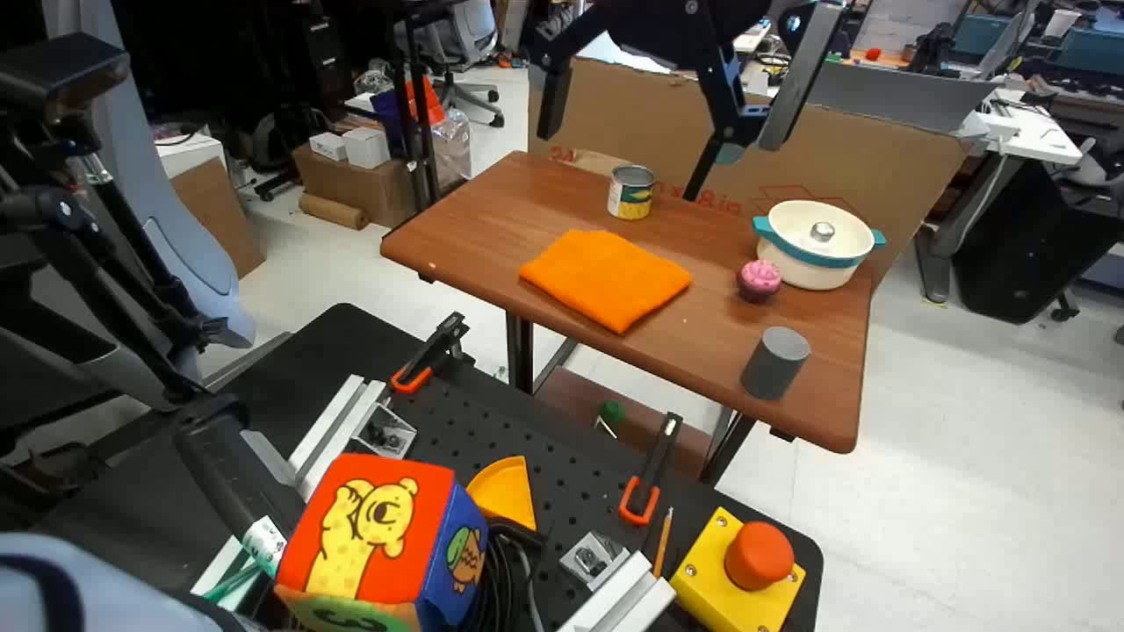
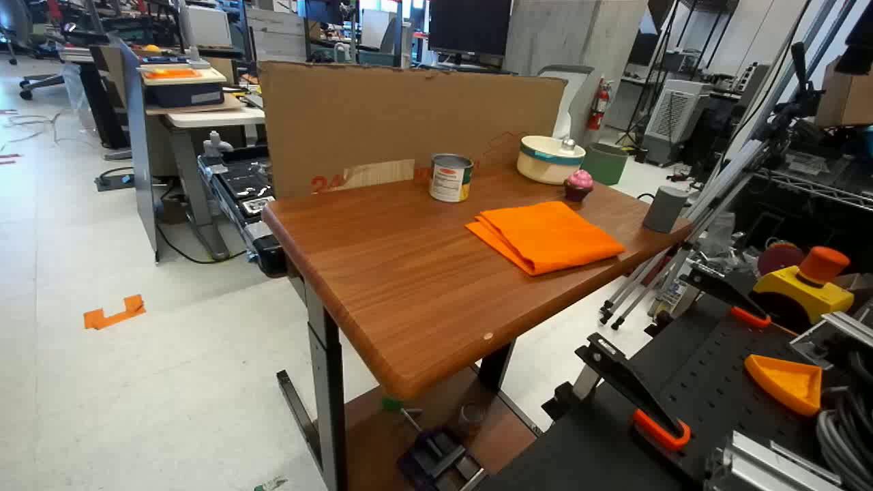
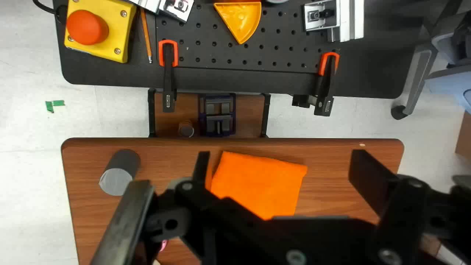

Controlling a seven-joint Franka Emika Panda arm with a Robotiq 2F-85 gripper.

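Note:
High over the brown table (image 1: 474,226), my gripper (image 1: 619,163) stands open, its fingers wide apart and nothing between them. The wrist view looks down past the open gripper at a folded orange cloth (image 3: 260,181), which lies flat well below. A food can (image 2: 451,179) is upright near the cardboard at the back. At one end of the table are a cream pot with teal handles and a lid (image 1: 817,233), a pink-topped cupcake (image 1: 759,280) and a grey cylinder (image 1: 775,363). My arm hides most of the cupcake and pot in the wrist view.
A cardboard panel (image 2: 368,114) stands along the table's back edge. Across a gap lies a black pegboard bench (image 3: 247,77) with orange-tipped clamps, a yellow box with a red button (image 1: 738,569) and a soft picture cube (image 1: 374,527). The other end of the tabletop is bare.

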